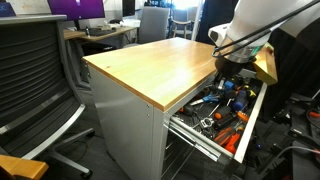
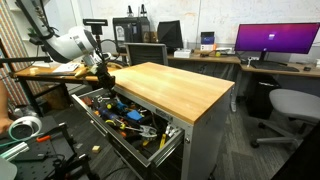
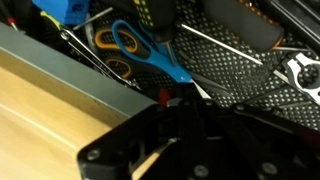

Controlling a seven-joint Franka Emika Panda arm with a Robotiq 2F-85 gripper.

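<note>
A pulled-out drawer (image 1: 206, 145) of hand tools extends from the cabinet. In the wrist view my gripper is low over the tools near the drawer's wall, its dark fingers together. Blue-handled scissors (image 3: 128, 36) lie just past the fingertips, with their pale blade running toward them. Nothing clearly shows between the fingers, and the dark gripper body hides what is beneath it. In the first exterior view the gripper (image 1: 226, 76) is over the drawer's far part, close to the cabinet; its tips are hard to make out there.
Around the scissors lie orange-handled scissors (image 3: 108, 38), a blue item (image 3: 66, 10), a dark handle (image 3: 156, 14) and a silver wrench (image 3: 303, 72). The wooden cabinet top (image 1: 160, 68) is bare. Its edge borders the drawer closely.
</note>
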